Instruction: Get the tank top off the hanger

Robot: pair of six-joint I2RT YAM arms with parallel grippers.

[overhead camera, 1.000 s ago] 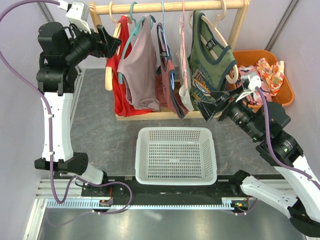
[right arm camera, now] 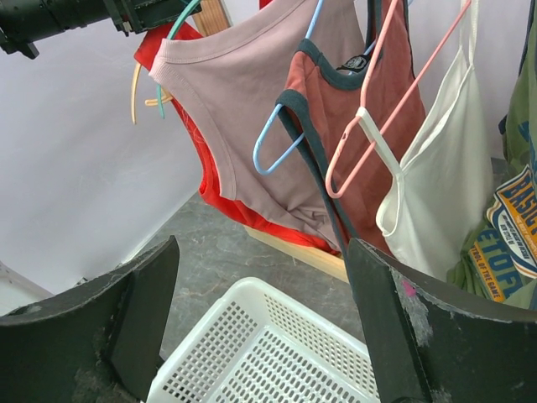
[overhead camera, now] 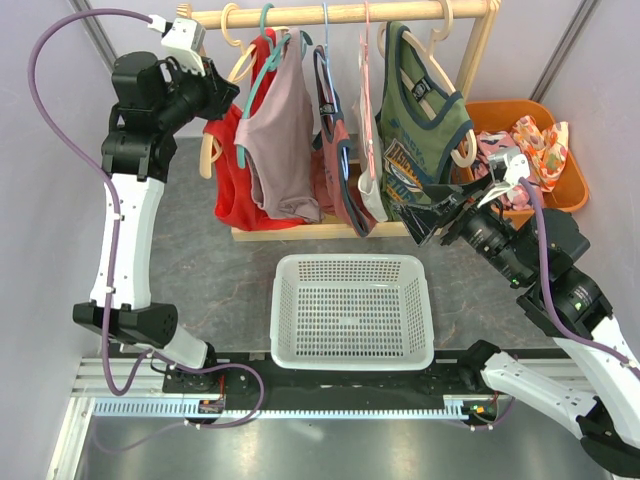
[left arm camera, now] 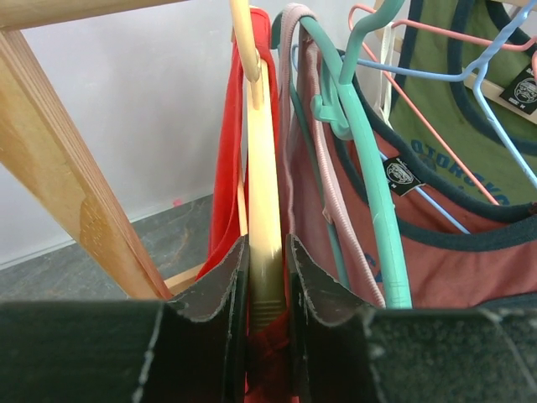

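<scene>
A red tank top [overhead camera: 234,185] hangs from a yellow hanger [left arm camera: 263,168] at the rack's left end. My left gripper [overhead camera: 232,92] is at this hanger's near arm. In the left wrist view its fingers [left arm camera: 225,285] lie close along both sides of the yellow arm, with red cloth bunched between them lower down. How firmly they press cannot be made out. My right gripper stands open and empty, in front of the green tank top [overhead camera: 425,110] and above the floor.
A mauve top [overhead camera: 278,150] on a teal hanger hangs close to the red one, then a rust top [right arm camera: 352,126] and a white one [right arm camera: 436,176]. A white basket [overhead camera: 352,362] stands empty in front. An orange bin [overhead camera: 570,185] with clothes is at right.
My left gripper has moved right, to the hanger's arm, and its fingers have drawn together. Red cloth now spreads further left over that arm. The right arm has barely shifted.
</scene>
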